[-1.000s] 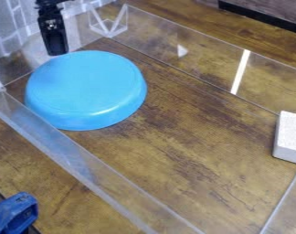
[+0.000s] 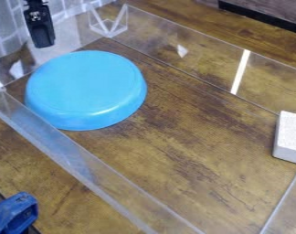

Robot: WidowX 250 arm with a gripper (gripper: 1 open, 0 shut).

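Note:
An upturned blue round dish [image 2: 86,90] rests on the wooden surface in the left part of the clear-walled tray. Above and behind it, at the upper left edge, the dark gripper [image 2: 41,35] hangs over the tray's back corner, apart from the dish. Its fingertips are small and hard to make out, and I see nothing held in it.
A white block [image 2: 289,137] sits at the right. Clear walls [image 2: 242,71] border the tray. A blue object [image 2: 10,215] lies outside at the lower left. The middle and right of the tray floor are bare.
The gripper has shifted left from where it was a second ago, toward the upper left edge of the view. The dish and block have not moved.

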